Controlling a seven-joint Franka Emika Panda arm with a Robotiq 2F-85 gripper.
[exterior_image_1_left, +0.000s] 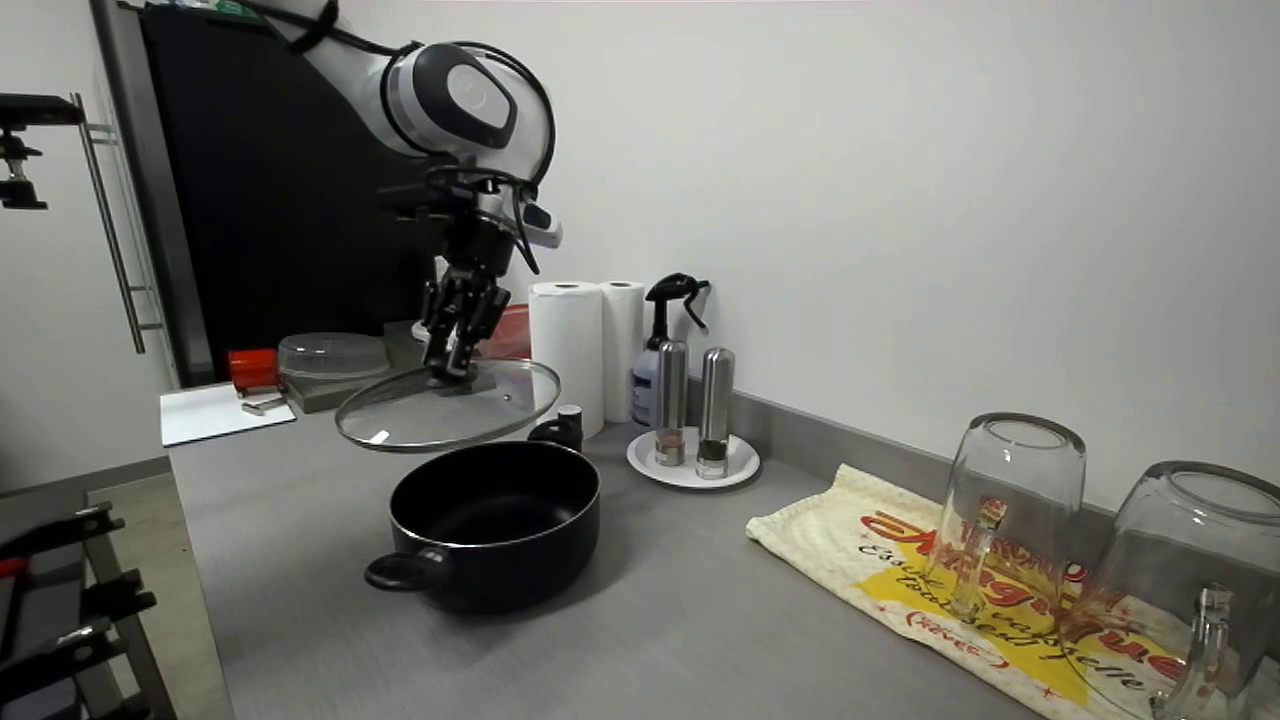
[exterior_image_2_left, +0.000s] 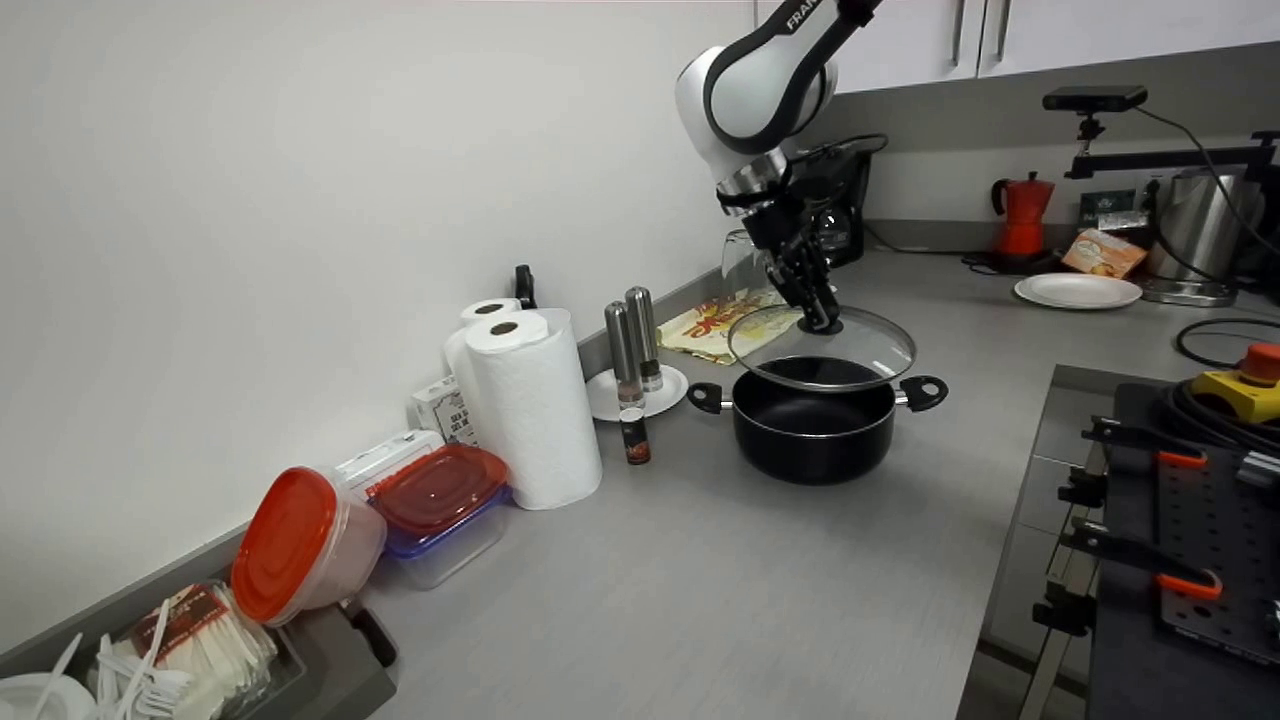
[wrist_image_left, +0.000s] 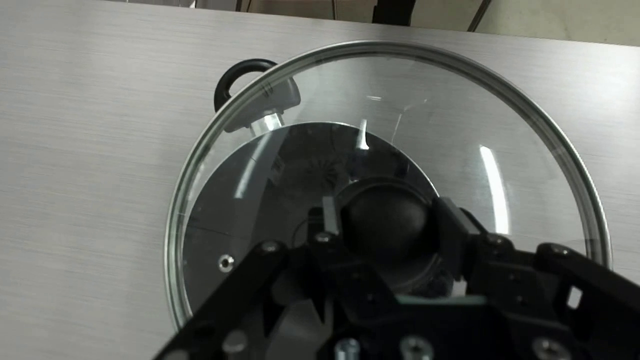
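A round glass lid with a metal rim hangs in the air, a little above and behind the black pot in exterior view 1. My gripper is shut on the lid's black knob, which sits between the two fingers in the wrist view. Below it the open black pot rests on the grey counter, its inside empty as far as shows. In exterior view 2 the lid overlaps the top of the pot. Through the glass, the wrist view shows the pot off-centre toward the left.
Paper towel rolls, a small spice jar and a white plate with two grinders stand along the wall side. Glass mugs sit on a printed cloth. The counter in front of the pot is clear.
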